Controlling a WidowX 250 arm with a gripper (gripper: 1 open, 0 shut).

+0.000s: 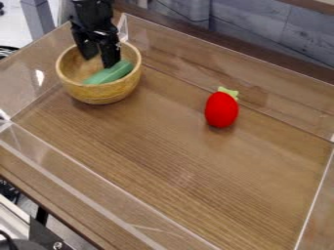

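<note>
A yellow-brown bowl [85, 90] stands at the upper left of the table, holding an elongated green object [112, 72]. My black gripper [94, 55] is over the bowl's back part, above and left of the green object, its fingers open. The fingertips are small and dark, partly inside the bowl's outline.
A red egg-shaped object [221, 111] lies right of centre, with a small pale green piece [229, 93] just behind it. A grey wall runs along the back right. The middle and front of the table [183, 186] are clear.
</note>
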